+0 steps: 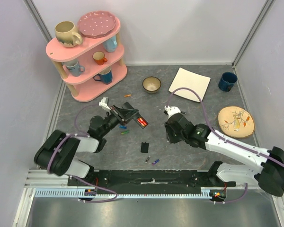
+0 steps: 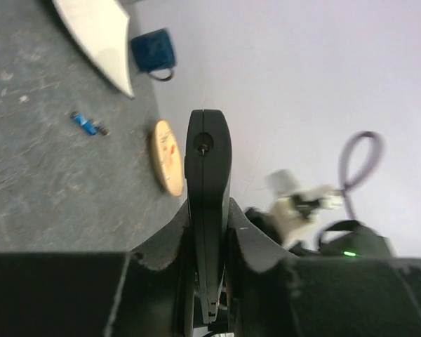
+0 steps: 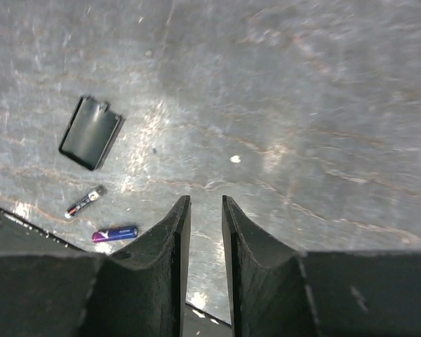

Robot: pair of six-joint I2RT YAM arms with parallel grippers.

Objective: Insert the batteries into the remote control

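Observation:
My left gripper point(image 1: 128, 111) is shut on the remote control point(image 2: 208, 161), held in the air; its open compartment point(image 1: 142, 121) shows red batteries in the top view. My right gripper is part open to its right, nothing between the fingertips. The black battery cover point(image 3: 90, 132) lies on the grey table, with a dark battery point(image 3: 84, 201) and a purple battery point(image 3: 115, 234) near the front edge. A blue battery shows in the left wrist view; an orange one point(image 1: 127, 95) lies toward the back.
A pink shelf point(image 1: 87, 96) with cups stands back left. A bowl point(image 1: 151, 84), white pad point(image 1: 189, 85), blue mug point(image 1: 226, 82) and round board point(image 1: 235, 123) line the back and right. The middle front is fairly clear.

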